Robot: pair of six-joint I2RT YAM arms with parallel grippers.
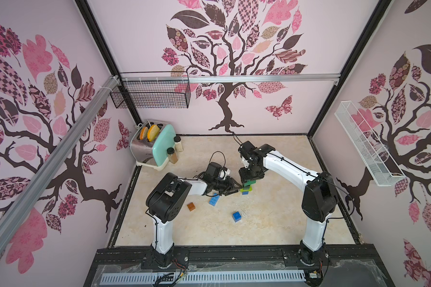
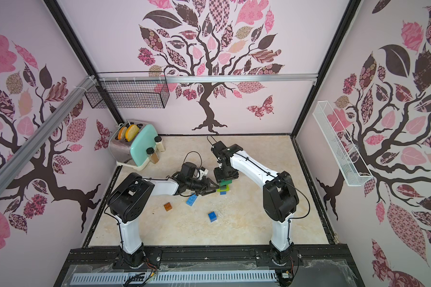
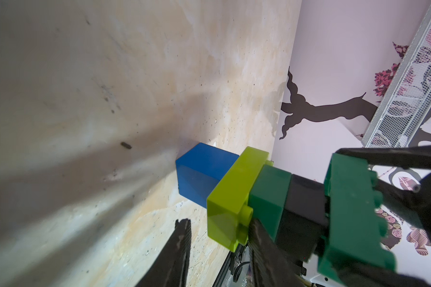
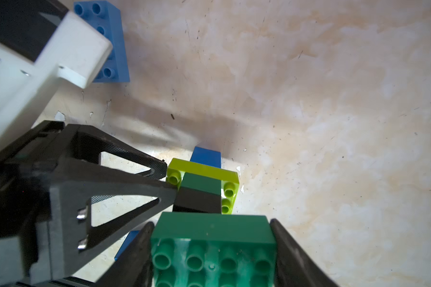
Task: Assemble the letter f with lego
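Note:
A stack of bricks stands on the table, with a blue brick (image 3: 206, 169) lowest and a lime green brick (image 3: 232, 196) on it. Above these sit a small dark green brick (image 3: 270, 196) and a black brick (image 3: 301, 217). My left gripper is shut on one end of the lime brick, a finger on either side. Held sideways across the stack's top, a long green brick (image 4: 213, 227) is pinched in my right gripper. A narrow dark gap shows between it and the black brick; whether they touch, I cannot tell.
Loose on the table are a long blue brick (image 1: 214, 200) beneath my left gripper, a square blue brick (image 1: 237, 216) and an orange-brown brick (image 1: 191, 206). A toaster (image 1: 162, 146) fills the back left corner. The right side of the table is clear.

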